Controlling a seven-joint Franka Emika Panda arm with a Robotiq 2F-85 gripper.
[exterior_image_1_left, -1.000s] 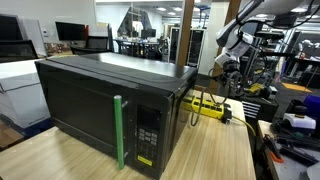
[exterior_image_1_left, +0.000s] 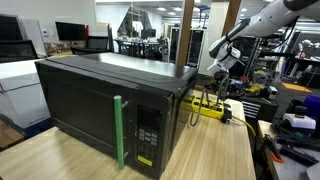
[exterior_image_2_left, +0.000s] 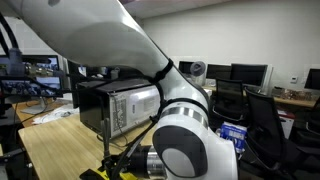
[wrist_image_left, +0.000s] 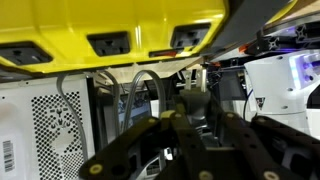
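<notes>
A yellow power strip (wrist_image_left: 70, 30) with black sockets spans the top of the wrist view. Its yellow body (exterior_image_1_left: 208, 106) lies on the table beyond the microwave. Black parts of my gripper fill the lower middle of the wrist view, below the strip. Between them shows a dark power plug with two metal prongs. Whether the fingers grip it is not clear. In exterior view 1 the gripper (exterior_image_1_left: 221, 84) is small, just above the strip's near end. A black plug (exterior_image_1_left: 227, 115) sits by the strip's near end.
A big black microwave (exterior_image_1_left: 115, 110) takes up much of the table, with a green strip (exterior_image_1_left: 118, 132) on its front. A cable runs from the plug toward the table's right edge. Bare wooden table (exterior_image_1_left: 215, 155) lies in front of the strip.
The arm has come down and to the left, bringing the gripper closer to the power strip. The strip and microwave have not moved.
</notes>
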